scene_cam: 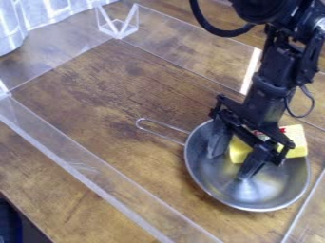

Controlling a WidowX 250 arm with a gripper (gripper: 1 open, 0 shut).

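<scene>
A steel pan (260,195) with a thin wire handle pointing left sits on the wooden table at the right. A yellow block (295,138) is in the pan, largely covered by the black gripper (235,161), whose fingers reach down into the pan around it. I cannot tell whether the fingers hold the block.
Clear acrylic rails (64,166) border the workspace, with a clear bracket (117,24) at the back left. The wooden table (102,114) is bare left of the pan. A white curtain hangs at the top left.
</scene>
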